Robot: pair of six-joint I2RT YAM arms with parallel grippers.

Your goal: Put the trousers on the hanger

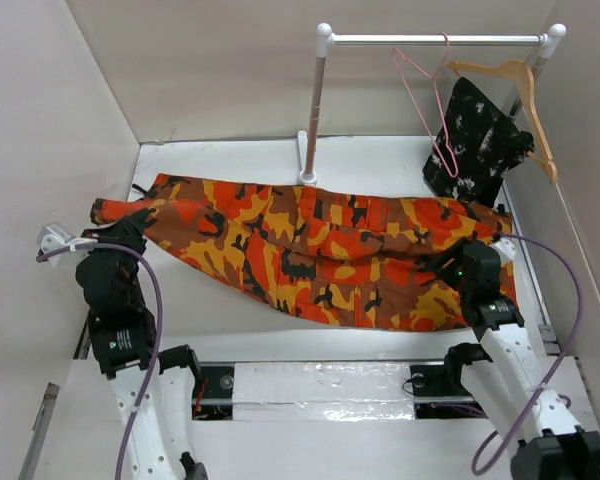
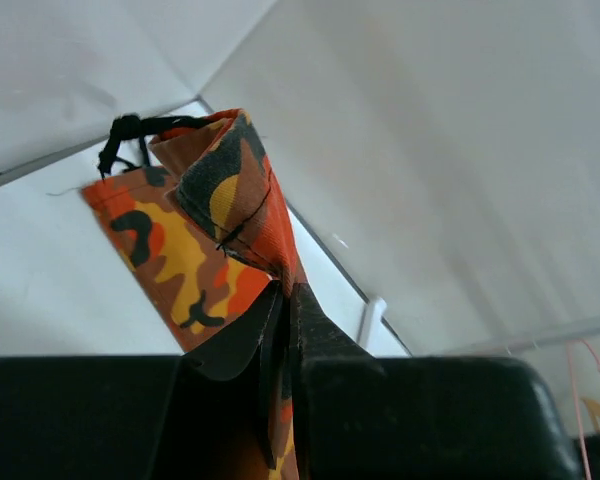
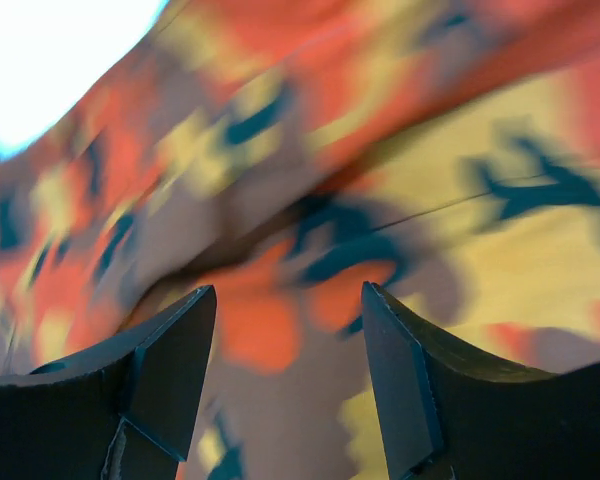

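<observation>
Orange camouflage trousers (image 1: 310, 240) stretch across the white table, the waist end to the right. In the left wrist view my left gripper is shut on the edge of a trouser leg (image 2: 240, 200), and that leg end is raised and folded over toward the back. Over the right part of the trousers stands my right gripper, open, with cloth below its fingers and none seen gripped. A pink hanger (image 1: 436, 110) and a wooden hanger (image 1: 515, 72) hang from the rail.
The clothes rail (image 1: 435, 40) rises behind the trousers, its left post (image 1: 313, 120) standing near their back edge. A black patterned garment (image 1: 475, 140) hangs at the right. Walls close in on both sides; bare table (image 1: 205, 320) lies at front left.
</observation>
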